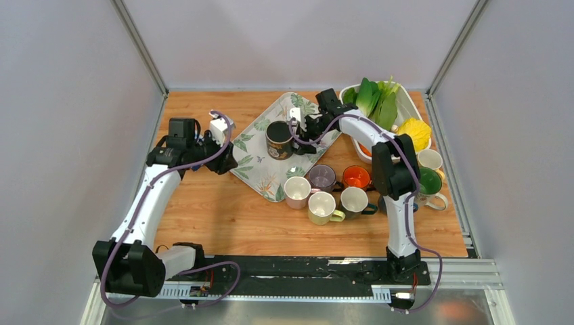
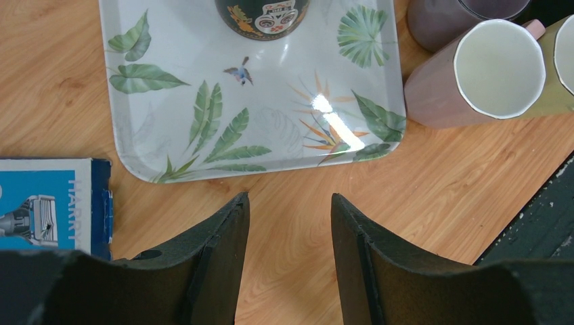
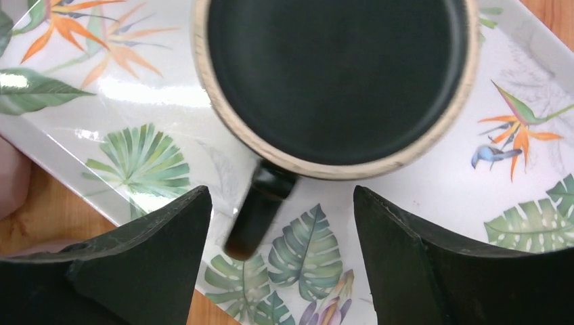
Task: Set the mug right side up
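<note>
A black mug [image 1: 279, 141] with a printed side stands on the leaf-patterned tray [image 1: 254, 145]. Its dark round face [image 3: 338, 81], ringed in tan, points up; I cannot tell whether that is the base or the mouth. In the right wrist view its black handle [image 3: 256, 215] reaches down into the gap of my right gripper, whose fingers stand apart on both sides without visible contact. Over the wood left of the tray, my left gripper is open and empty. Only the lower printed side of the mug [image 2: 271, 19] shows in the left wrist view.
Several mugs cluster by the tray's front right, among them a pink one [image 1: 296, 192] and a purple one [image 1: 322, 177]. A white basket [image 1: 407, 101] of vegetables is at the back right. A blue box [image 2: 40, 203] lies near my left gripper. Front-left wood is bare.
</note>
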